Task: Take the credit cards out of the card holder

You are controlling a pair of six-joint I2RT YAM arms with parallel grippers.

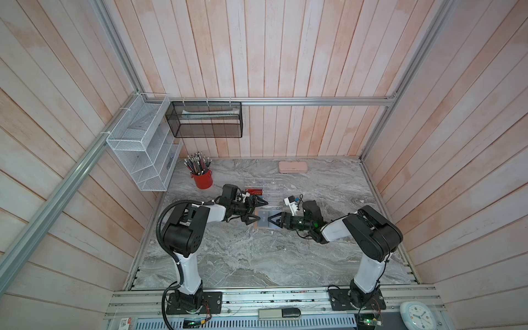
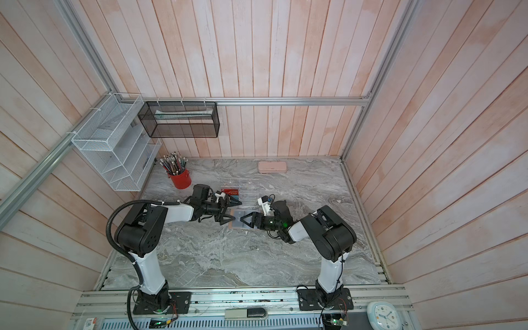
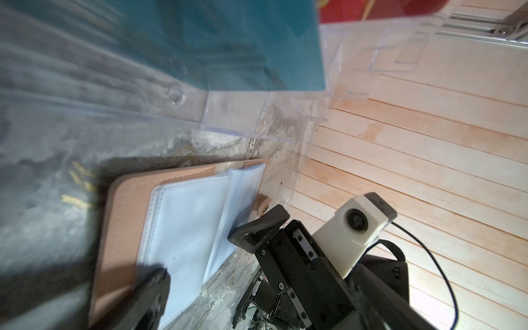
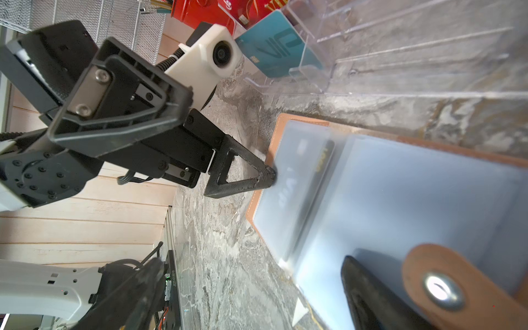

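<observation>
The card holder [image 4: 407, 209] lies opened on the table, tan outside with clear bluish sleeves. In the right wrist view a card [image 4: 294, 181] shows through its left-hand sleeve. My left gripper [image 1: 261, 210] stands open at the holder's left end, one finger [image 4: 266, 176] at the edge of that sleeve and nothing between its fingers. At the other side my right gripper, also open, reaches low over the holder, with one finger [image 4: 371, 297] above the sleeves near the snap tab [image 4: 440, 286]. A teal card [image 4: 277, 46] and a red card [image 4: 250, 11] stand in a clear rack [image 4: 385, 85].
The clear rack sits right behind the holder, close to the left gripper. A red cup of pens [image 1: 202, 179] is at the back left, and a pink case [image 1: 293, 166] by the back wall. The front [image 1: 275, 261] of the table is free.
</observation>
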